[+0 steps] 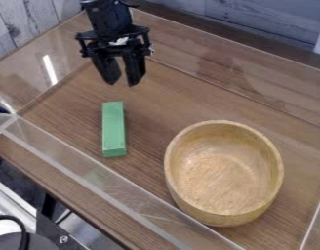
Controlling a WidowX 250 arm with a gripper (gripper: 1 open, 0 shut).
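My gripper [120, 68] hangs at the upper middle of the camera view, black, its fingers apart and pointing down with nothing visible between them. Below it a green rectangular block [113, 128] lies lengthwise on the wooden surface, clear of the fingers.
A large round tan bowl [222, 171] fills the lower right. The wooden floor [228, 78] is bare at the upper right. Pale walls border the top, and a clear edge strip runs diagonally across the lower left, with a black cable in the corner.
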